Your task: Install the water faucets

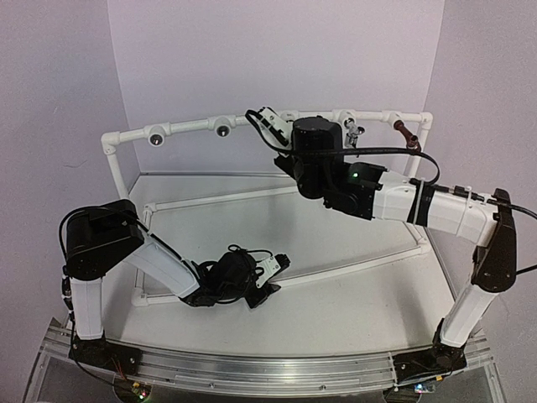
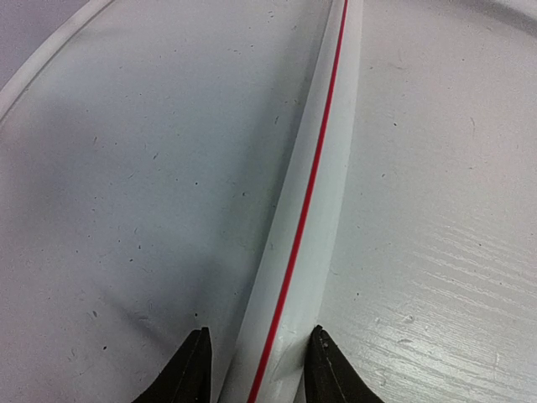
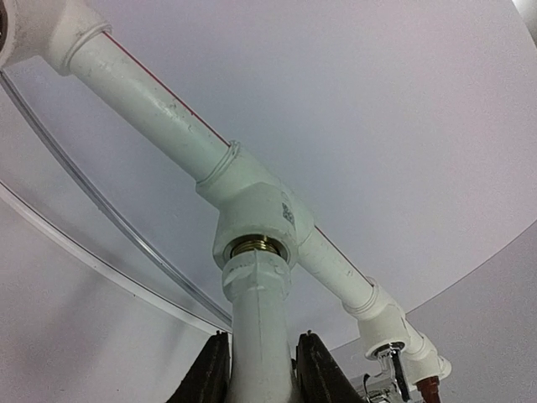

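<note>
In the right wrist view, my right gripper is shut on a white faucet (image 3: 256,336), one finger against each side. Its collared end points up at the mouth of a white tee (image 3: 260,214), where brass thread shows. Whether the thread is engaged cannot be told. From above, the right gripper is largely covered by its own arm. Down low, my left gripper has its fingers either side of the red-striped white pipe (image 2: 310,185). The right finger meets the pipe, while a narrow gap shows by the left; its grip is unclear.
On the upper rail, a chrome faucet (image 1: 352,133) and a brown one (image 1: 406,134) hang at the right. Two tees at the left (image 1: 156,136), have empty mouths. A lower pipe frame (image 1: 352,266) lies over the white floor.
</note>
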